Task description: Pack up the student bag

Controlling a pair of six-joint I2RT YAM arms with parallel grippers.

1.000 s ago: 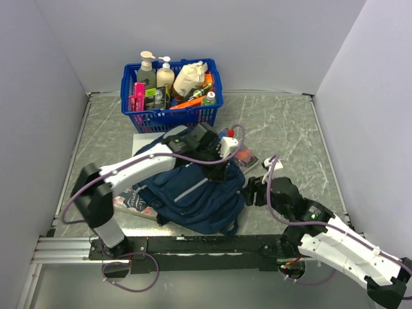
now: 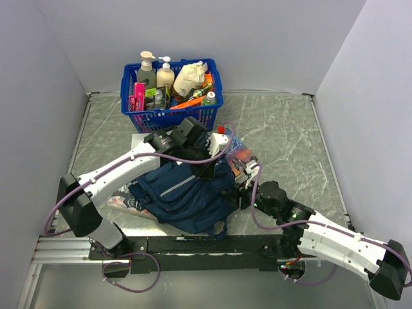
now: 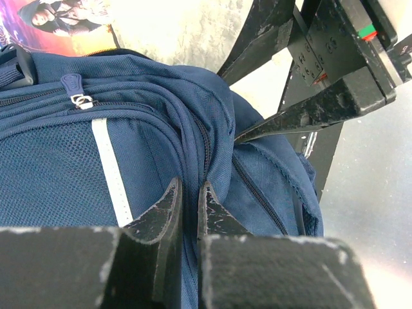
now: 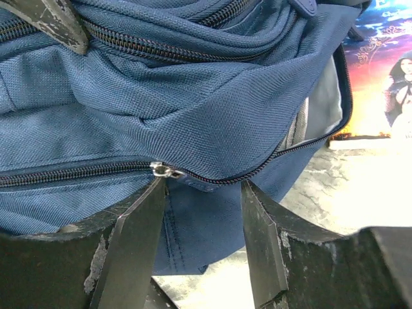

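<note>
The navy backpack [image 2: 180, 199] lies across the front of the worktop. My left gripper is shut on a bunched fold of its fabric, beside a white reflective strip and zipper. My right gripper is at the bag's right side, its fingers apart around a zipper [image 4: 77, 172] with a silver pull [image 4: 166, 170] near the left finger. In the left wrist view the right gripper's tip reaches into the bag's side.
A blue basket [image 2: 127, 96] full of bottles and packets stands at the back. A colourful book [image 2: 239, 156] lies right of the bag, printed items [image 2: 122, 203] under its left side. The worktop's right part is otherwise clear.
My right gripper has moved left against the bag. The left gripper, holding the fabric, moved slightly left earlier and has since stayed in place.
</note>
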